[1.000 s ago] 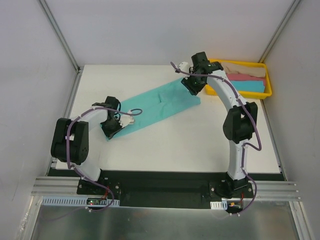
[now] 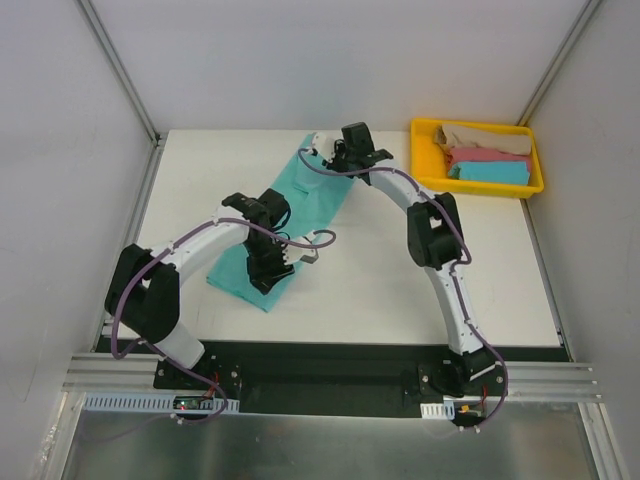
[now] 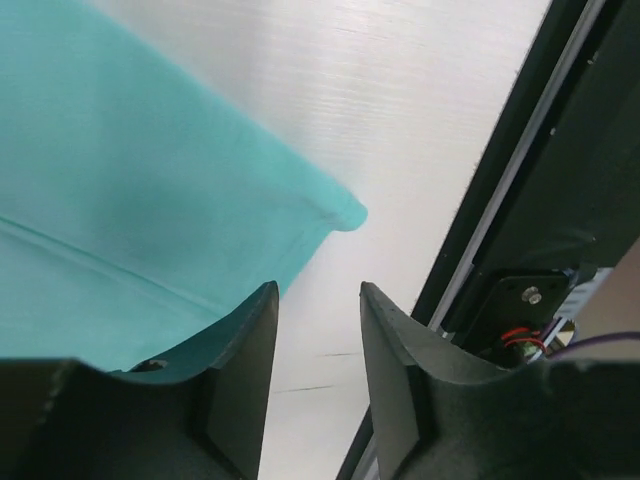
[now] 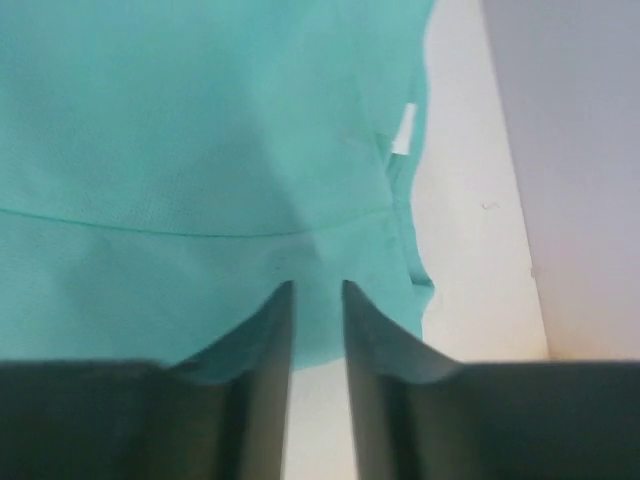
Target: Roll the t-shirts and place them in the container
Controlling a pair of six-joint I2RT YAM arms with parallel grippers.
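A teal t-shirt (image 2: 320,205), folded into a long strip, lies slantwise on the white table, its near end at the lower left and its far end near the back wall. Over the near end is my left gripper (image 2: 286,272); in the left wrist view its fingertips (image 3: 268,300) are apart, with a corner of the shirt (image 3: 200,180) just ahead of them. My right gripper (image 2: 326,160) hangs by the far end. In the right wrist view its blurred fingers (image 4: 275,330) stand part open above the shirt's edge (image 4: 350,260), where a small white tag (image 4: 404,130) shows.
At the back right a yellow bin (image 2: 427,160) holds a beige roll (image 2: 485,138), a red roll (image 2: 490,155) and a teal roll (image 2: 492,172). The table (image 2: 390,290) is otherwise bare to the right of the shirt and at the far left.
The shirt has turned steeper, its near end shifting toward the front and right, its far end leftward. My left gripper has moved right; my right gripper has come left, away from the bin.
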